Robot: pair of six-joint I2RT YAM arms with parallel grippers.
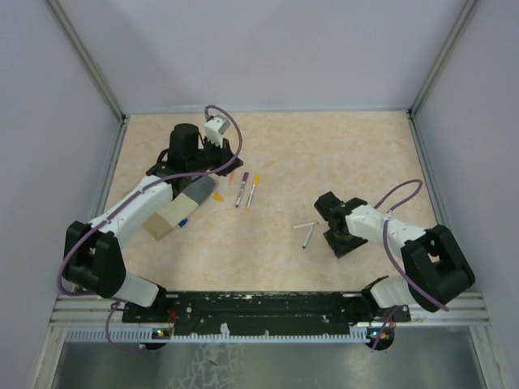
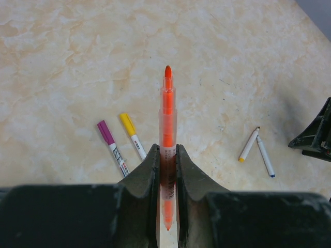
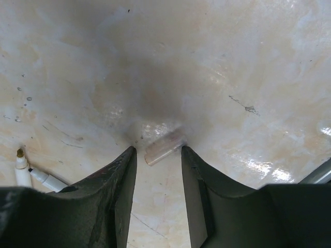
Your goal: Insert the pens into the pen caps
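An orange pen with clear cap point(image 2: 167, 119) is held level in my left gripper, shut on it. My right gripper is low over the table, part open, with a small clear cap point(image 3: 163, 147) lying between and just beyond its fingertips. Two white pens point(image 3: 23, 170) point(image 3: 49, 179) lie to its left, one with a bare tip. A purple marker point(image 1: 242, 189) and a yellow one point(image 1: 253, 190) lie near the centre.
A small yellow piece point(image 1: 216, 197) and a blue one point(image 1: 182, 223) lie under the left arm by grey and beige boards point(image 1: 172, 215). The back and centre of the table are largely clear.
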